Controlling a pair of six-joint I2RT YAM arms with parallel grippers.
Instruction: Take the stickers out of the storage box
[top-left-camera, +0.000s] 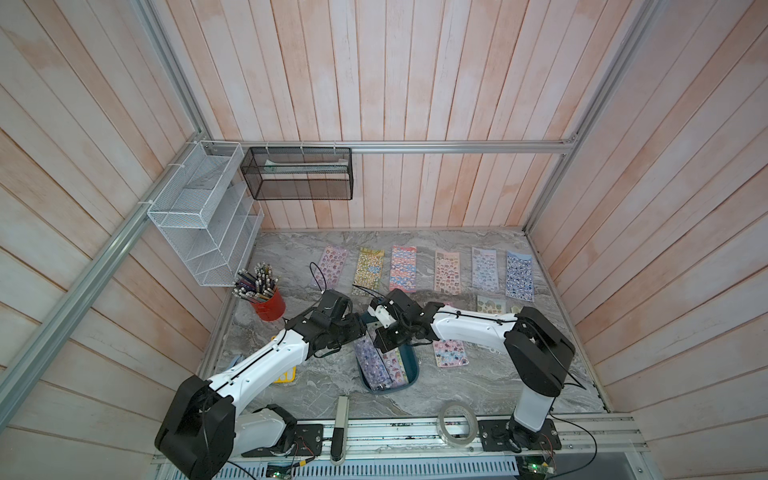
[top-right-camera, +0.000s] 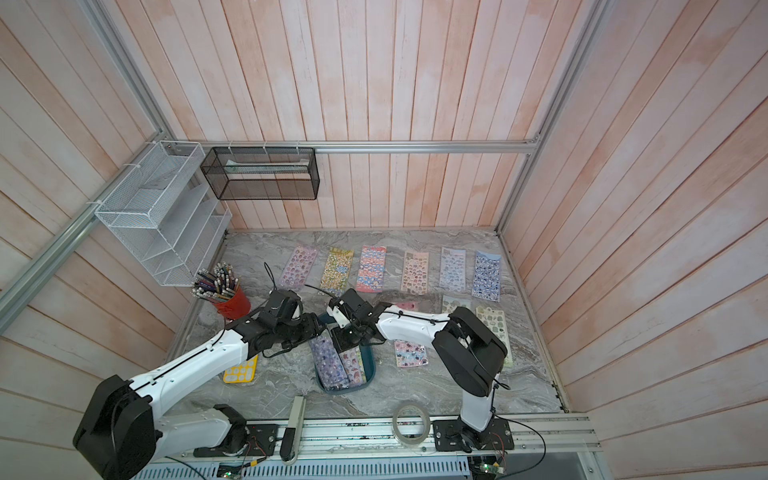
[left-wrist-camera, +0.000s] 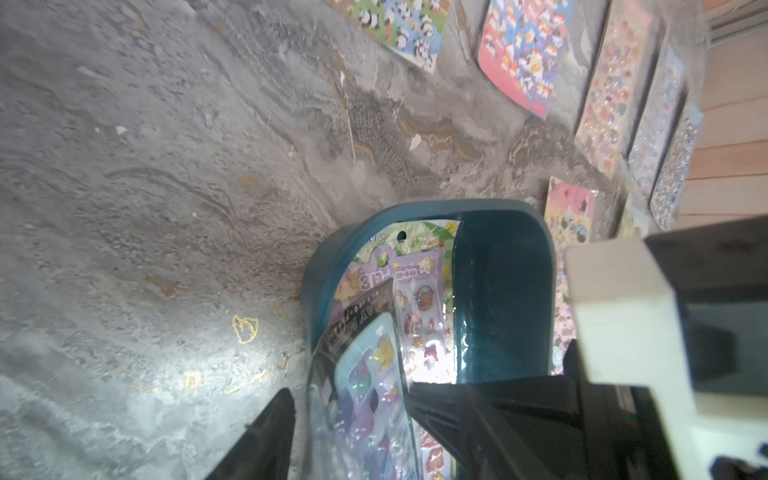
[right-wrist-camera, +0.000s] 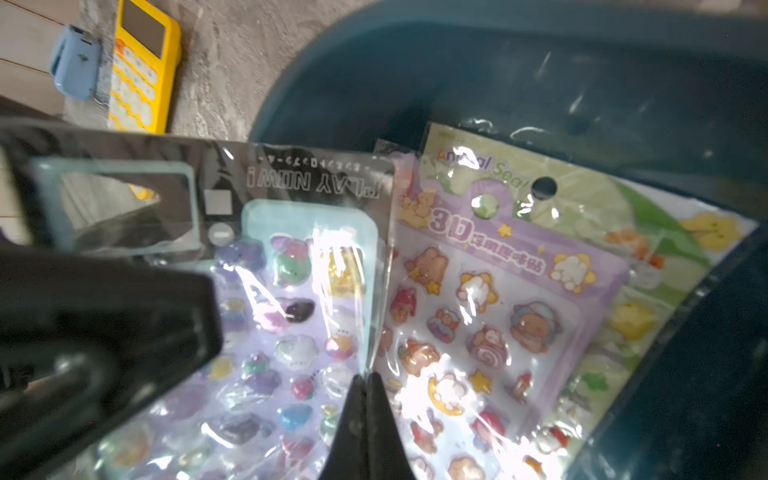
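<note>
The teal storage box (top-right-camera: 363, 376) holds several sticker sheets: a blue one with a black header (right-wrist-camera: 296, 336), a purple 3D one (right-wrist-camera: 488, 336) and a green Animal Seal one (right-wrist-camera: 632, 320). My left gripper (top-left-camera: 352, 324) is over the box's left side, its fingers apart around the upper blue sheet's area in the left wrist view; whether it grips the sheet is unclear. My right gripper is shut over the box, its tips at the blue sheet's right edge; whether that thin edge is between them is unclear.
Sticker sheets (top-left-camera: 446, 272) lie in rows behind and right of the box. A red pen cup (top-left-camera: 268, 305) and a yellow calculator (right-wrist-camera: 144, 72) are on the left. A tape roll (top-left-camera: 457, 424) lies at the front edge. Wire baskets hang above.
</note>
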